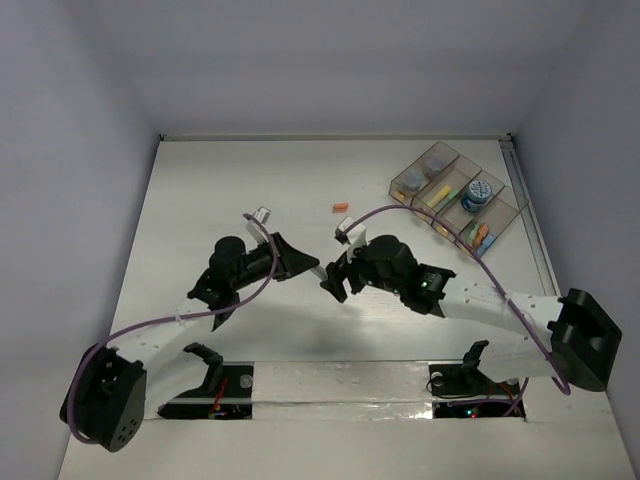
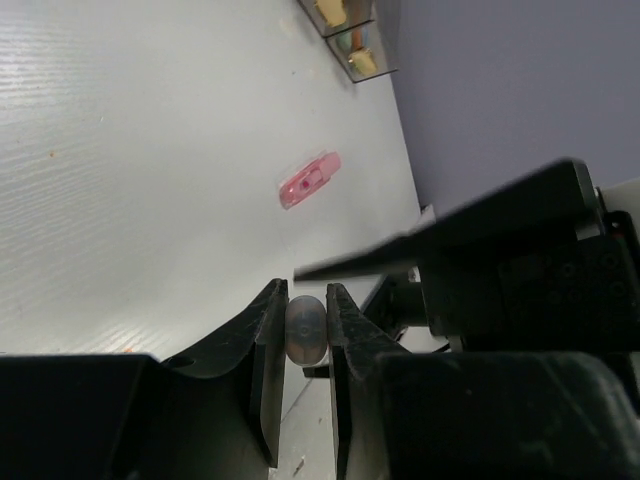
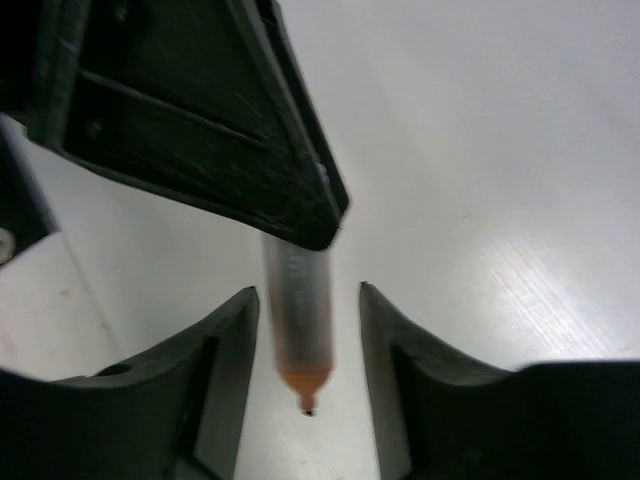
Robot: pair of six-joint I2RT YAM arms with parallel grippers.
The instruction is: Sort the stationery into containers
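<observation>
A pale marker (image 3: 300,310) with an orange end and dark tip points down from my left gripper (image 1: 316,268). In the left wrist view its rounded grey end (image 2: 306,331) shows between the left gripper's closed fingers (image 2: 270,365). My right gripper (image 1: 335,288) stands part open at the other end, its two fingers (image 3: 232,335) on either side of the marker, with gaps visible. A pink item (image 2: 310,181) lies loose on the table in the left wrist view. An orange piece (image 1: 340,207) rests on the table behind the grippers.
At the back right stands a clear divided container (image 1: 405,202) with a blue-lidded jar (image 1: 477,192) and several small stationery pieces in its compartments. Open white table (image 1: 230,180) extends on the left and behind the arms. The grippers are close together.
</observation>
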